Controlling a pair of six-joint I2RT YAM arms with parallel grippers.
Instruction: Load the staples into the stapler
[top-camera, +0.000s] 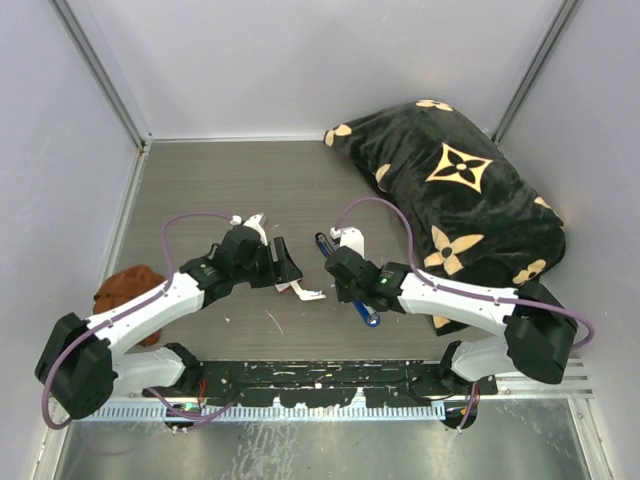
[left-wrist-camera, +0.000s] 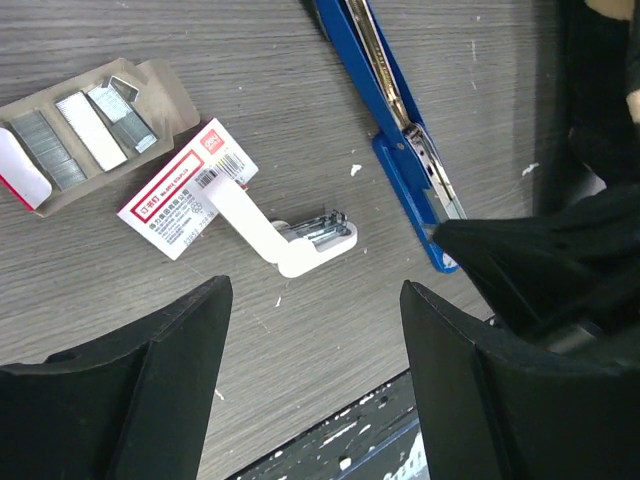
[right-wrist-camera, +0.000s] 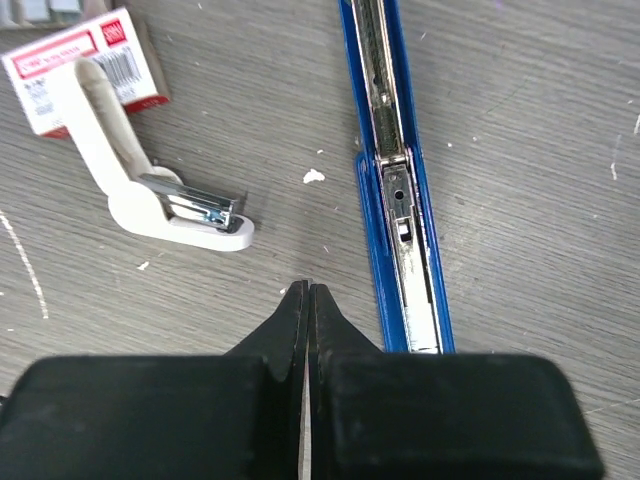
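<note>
A long blue stapler lies opened out on the table, its metal magazine bare. Left of it, a small white stapler also rests open, showing its metal part. My right gripper is shut just above the table beside the blue stapler, fingertips together and nothing between them. No loose staples show near its tips. In the left wrist view, staple strips sit in an open cardboard tray, with a red-and-white staple box beside it. My left gripper is open and empty, over bare table near the white stapler.
A dark patterned cushion fills the back right. At the left edge lies a brown cloth. White walls close in the sides and back. The table is clear behind the arms.
</note>
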